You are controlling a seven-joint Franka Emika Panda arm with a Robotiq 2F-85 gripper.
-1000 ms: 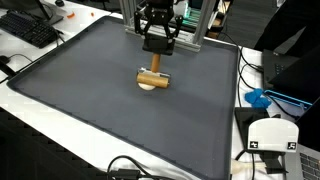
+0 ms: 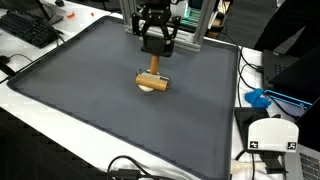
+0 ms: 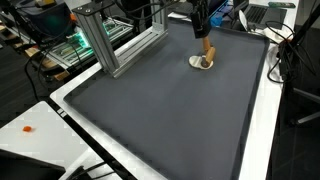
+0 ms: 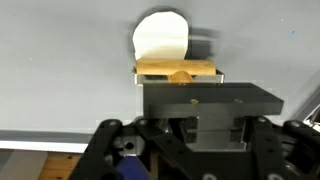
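Observation:
A small wooden roller (image 2: 152, 82) lies across the grey table, with an orange-brown handle (image 2: 155, 64) rising almost upright from its metal bracket. My gripper (image 2: 157, 48) is shut on the top of that handle from above. Under and beside the roller is a flat, whitish, roundish piece (image 3: 198, 63), perhaps dough. The wrist view shows the roller (image 4: 175, 67) along the near edge of the white piece (image 4: 161, 36), touching or overlapping it. A dark block of the gripper hides most of the handle there.
The grey table (image 2: 110, 90) is mostly bare around the roller. A silver metal frame (image 3: 128, 50) borders it at the back. Beyond the table lie a keyboard (image 2: 30, 28), a blue object (image 2: 256, 98) and a white-and-black device (image 2: 272, 135).

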